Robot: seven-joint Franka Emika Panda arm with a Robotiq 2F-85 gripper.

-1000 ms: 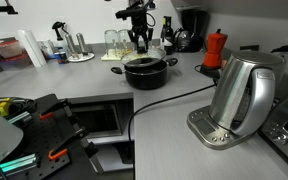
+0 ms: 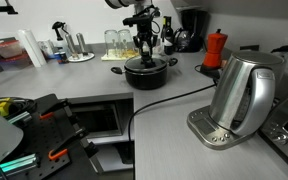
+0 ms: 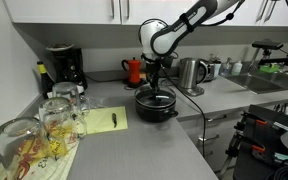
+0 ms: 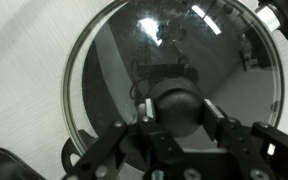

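Observation:
A black pot (image 2: 146, 78) with two side handles stands on the counter. Its round glass lid (image 4: 114, 75) lies over the pot's mouth; whether the rim is fully seated I cannot tell. My gripper is shut on the lid's black knob (image 4: 177, 112), which shows between the fingertips in the wrist view. From above, the arm reaches down to the pot (image 3: 156, 104) in exterior view 2. The far side of the knob is hidden.
Glass jars (image 3: 59, 125) stand left of the pot, with a knife (image 3: 114, 121) between. A red moka pot (image 2: 215, 48) and a steel kettle (image 2: 242, 95) stand to the right. A black cable (image 2: 169, 99) crosses the counter.
Over the last second my gripper has come down toward the pot. The lid now shows lower over the pot, where its mouth looked partly open before.

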